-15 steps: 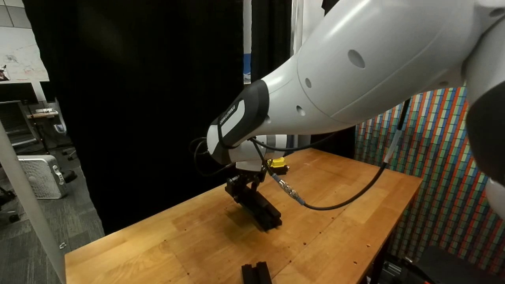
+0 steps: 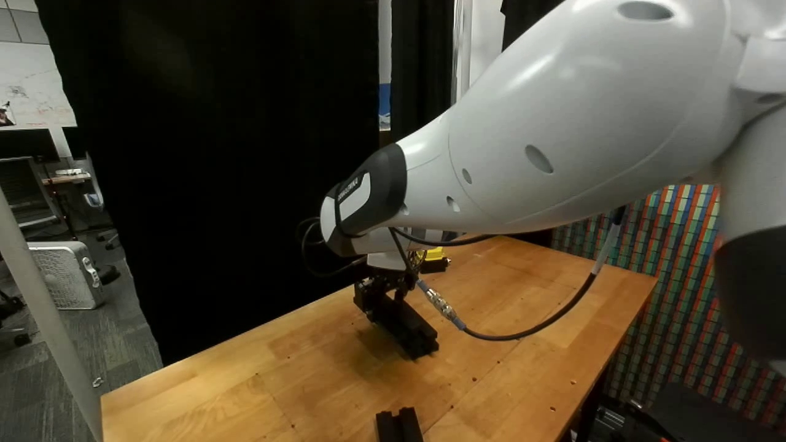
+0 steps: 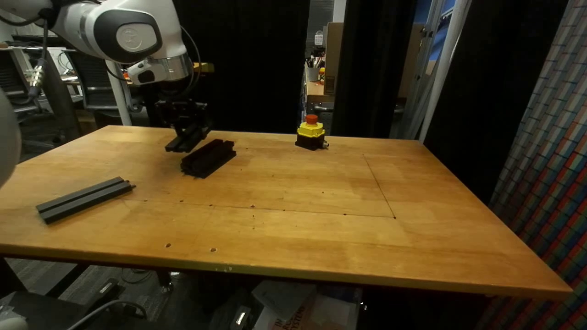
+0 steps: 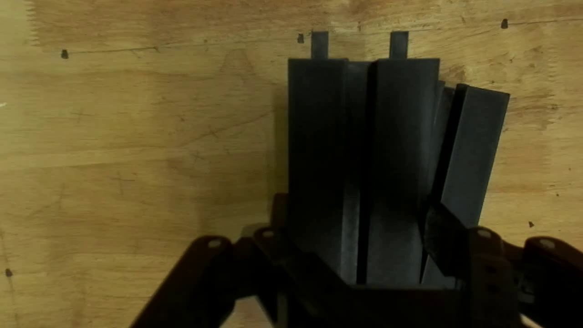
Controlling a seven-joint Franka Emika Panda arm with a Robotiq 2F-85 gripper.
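Observation:
My gripper is shut on a black grooved block (image 4: 399, 136), its fingers on the two long sides. Two small pegs stick out from that block's far end in the wrist view. In exterior view 2 the held block (image 3: 184, 140) hangs slightly tilted above the table, below my gripper (image 3: 191, 123). A second black grooved block (image 3: 209, 158) rests on the table just right of it there. Part of this second block (image 4: 474, 150) shows at the right of the held one in the wrist view, turned at a slight angle; the rest is hidden.
A third dark grooved block (image 3: 85, 199) lies alone at the table's left in exterior view 2. A yellow and black box with a red button (image 3: 311, 132) stands at the back edge. The middle and right of the wooden table (image 3: 341, 181) are clear.
The forearm and its cable have swung left and the forearm sits lower in exterior view 1. My gripper has shifted only slightly. The lone block at the bottom has not moved.

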